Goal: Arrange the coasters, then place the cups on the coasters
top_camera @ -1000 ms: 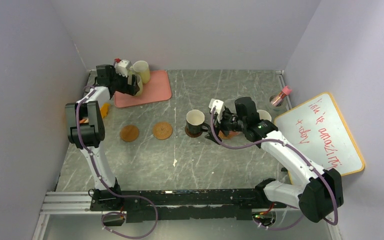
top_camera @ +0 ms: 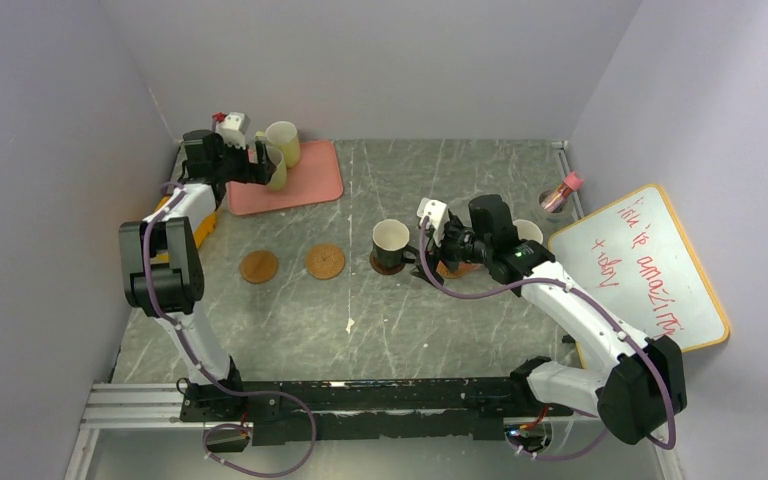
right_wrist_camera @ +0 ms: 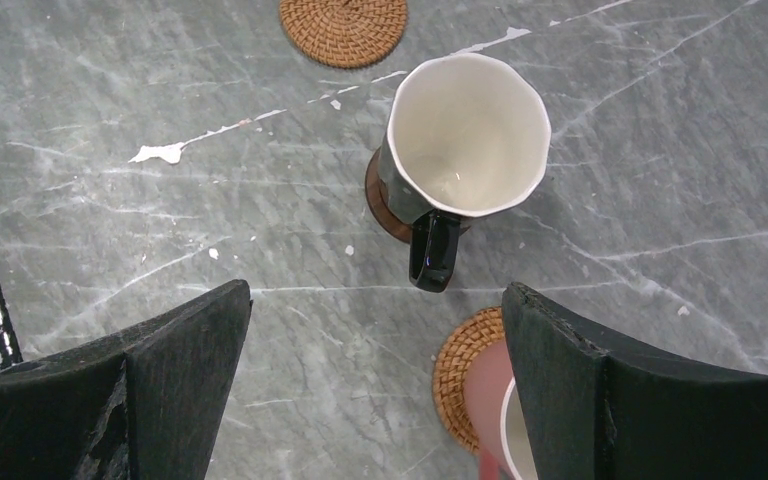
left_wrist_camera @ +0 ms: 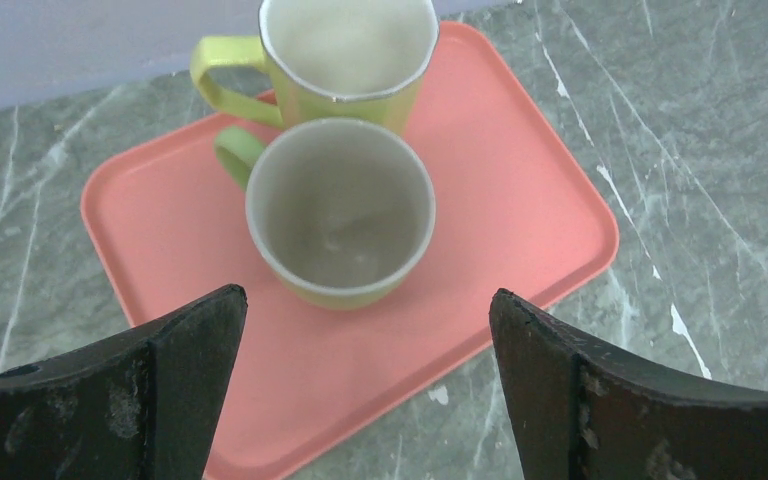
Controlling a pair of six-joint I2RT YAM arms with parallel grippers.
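Observation:
Two pale green cups stand on a pink tray at the back left: a nearer green cup and a farther green cup. Above the tray my left gripper is open, the near cup ahead of its fingers and nothing between them. A black cup with a white inside stands on a brown coaster at mid table. Close to its handle, my right gripper hangs open and empty. A pinkish cup rests on a woven coaster, partly hidden by a right finger.
Two bare coasters lie on the left half, one round coaster and another coaster. At the right are a pale cup, a pink-capped bottle and a whiteboard. Front-centre table is clear.
The left arm has shifted slightly left, its gripper now a little left of where it was over the tray. The right arm and the cups look unmoved.

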